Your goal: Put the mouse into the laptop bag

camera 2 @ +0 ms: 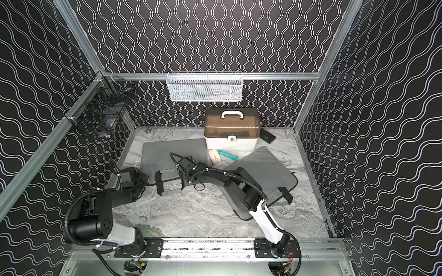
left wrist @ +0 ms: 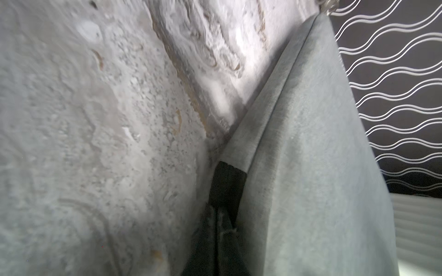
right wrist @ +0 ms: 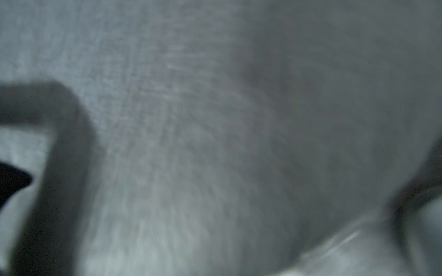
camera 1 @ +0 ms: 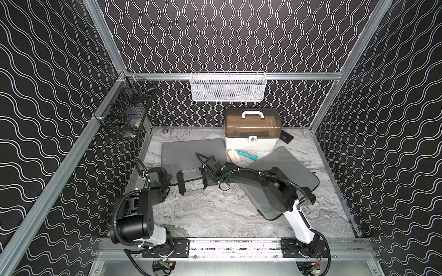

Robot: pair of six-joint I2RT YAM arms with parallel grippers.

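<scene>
The pale pink mouse (camera 1: 234, 156) lies on the marble top, beside the right side of the left grey laptop bag (camera 1: 193, 151). In the left wrist view my left gripper is shut on the dark edge piece (left wrist: 228, 186) at the bag's corner, its fingers together around it. The bag's dark handle (camera 1: 182, 183) faces the front. My right gripper (camera 1: 211, 169) is over that bag's right front part, to the left of the mouse. Blurred grey cloth (right wrist: 207, 138) fills the right wrist view; the right fingers cannot be made out.
A second grey bag (camera 1: 287, 163) lies at the right, partly under the right arm. Touching distance from the mouse is a teal item (camera 1: 247, 155), before a brown-lidded box (camera 1: 252, 138). A black phone-like object (camera 1: 286, 136) rests beside the box. Marble is clear in front.
</scene>
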